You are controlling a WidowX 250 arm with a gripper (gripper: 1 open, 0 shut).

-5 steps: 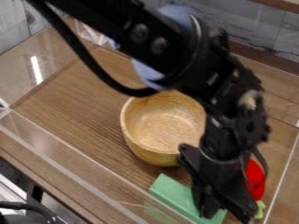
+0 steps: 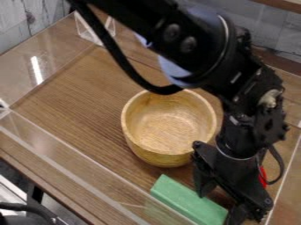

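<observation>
The black gripper [image 2: 227, 189] hangs low at the right, its fingers just above the right part of a green block [image 2: 185, 199]; whether anything is between them I cannot tell. A wooden bowl [image 2: 165, 123] sits on the table left of the gripper. A small red thing [image 2: 270, 172] shows behind the gripper, mostly hidden.
The wooden table [image 2: 80, 111] is clear to the left of the bowl. A clear plastic edge runs along the front, and the wall stands at the back. The arm covers much of the right side.
The gripper has shifted right and a little up over the last second, hiding more of the red thing. The bowl and green block look unmoved.
</observation>
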